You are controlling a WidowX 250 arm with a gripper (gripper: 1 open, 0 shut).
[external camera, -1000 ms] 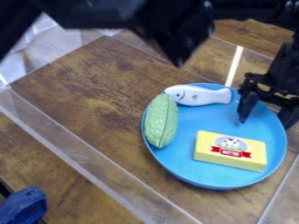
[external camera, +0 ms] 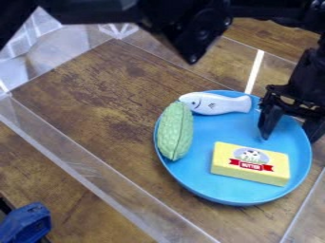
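My black gripper is at the right edge, its fingers open over the right rim of a blue plate. On the plate lie a green corn-like toy at the left, a white fish-like toy at the back and a yellow butter box at the front. Nothing shows held between the fingers.
A wooden floor with clear strips spreads to the left and is mostly bare. A blue object sits in the lower left corner. Dark arm parts cover the top of the view.
The dark arm parts at the top have shifted slightly. The gripper and the things on the plate look unmoved.
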